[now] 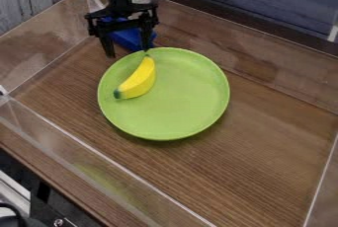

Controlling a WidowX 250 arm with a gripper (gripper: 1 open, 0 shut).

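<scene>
My gripper (126, 43) hangs open at the upper left of the view, its dark fingers spread around and over a blue object (133, 38), which is partly hidden by it. A yellow banana (136, 80) lies on the left part of a large green plate (183, 107), just below the gripper and apart from it.
The wooden table (251, 162) is clear to the right of and below the plate. A dark wall edge runs along the back right, and the table's left edge has a clear strip along it.
</scene>
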